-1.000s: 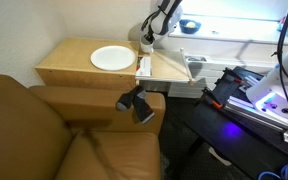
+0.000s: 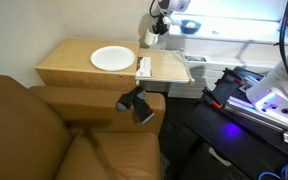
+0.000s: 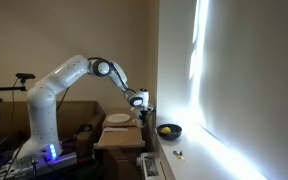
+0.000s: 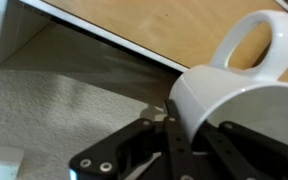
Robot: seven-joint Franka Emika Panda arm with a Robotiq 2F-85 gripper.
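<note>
A white mug (image 4: 209, 90) with a looped handle is held in my gripper, which is shut on its rim. Part of the mug's side and its opening fill the right of the wrist view. In exterior view 1 the mug (image 2: 152, 37) shows small and pale beneath my gripper (image 2: 158, 27), near the back wall. Seen from exterior view 2, the gripper (image 3: 141, 108) hangs by the far end of the wooden table. The fingertips are largely hidden by the mug.
A white plate (image 2: 113, 58) lies on the wooden table (image 2: 69, 62), with a small white item (image 2: 144, 68) to its right. A dark bowl (image 3: 169, 131) stands on the ledge. Dark objects (image 2: 135, 104) rest on the brown sofa (image 2: 94, 150).
Over the last second my gripper has risen from the table's back area and shifted a little right, carrying the mug up with it. The plate and sofa items have stayed put.
</note>
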